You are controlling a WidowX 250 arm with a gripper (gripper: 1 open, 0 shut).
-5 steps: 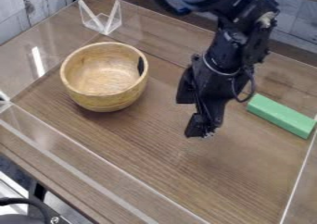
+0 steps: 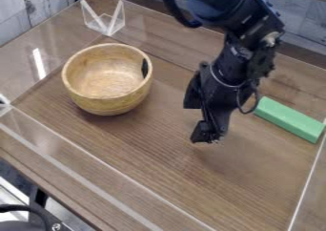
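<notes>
The black arm reaches down from the top right, its gripper [image 2: 204,114] low over the middle of the wooden table [image 2: 152,178], open with its fingers apart. A wooden bowl [image 2: 107,97] stands to the left of the gripper, apart from it. A green block [image 2: 288,119] lies at the right, behind and beside the arm, clear of the fingers.
A clear plastic stand [image 2: 105,20] stands at the back left. Grey walls border the table at the back, with a pale edge at the right. The front of the table is bare.
The arm has shifted very slightly, its gripper turning a little. The bowl and green block look unmoved.
</notes>
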